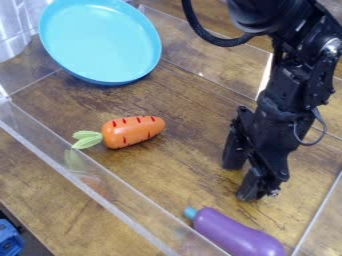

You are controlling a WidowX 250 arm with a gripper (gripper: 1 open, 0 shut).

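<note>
My black gripper [249, 165] hangs low over the wooden board at the right, its fingers pointing down near the surface; whether they are apart or together is hard to make out. A toy carrot [130, 131] with green leaves lies left of it. A purple toy eggplant [238, 234] lies below the gripper at the bottom. A light blue plate [100, 40] sits at the upper left.
Clear plastic walls [94, 185] border the board on the left and right. The middle of the board between carrot and gripper is bare. A blue object [8, 240] shows at the lower left corner.
</note>
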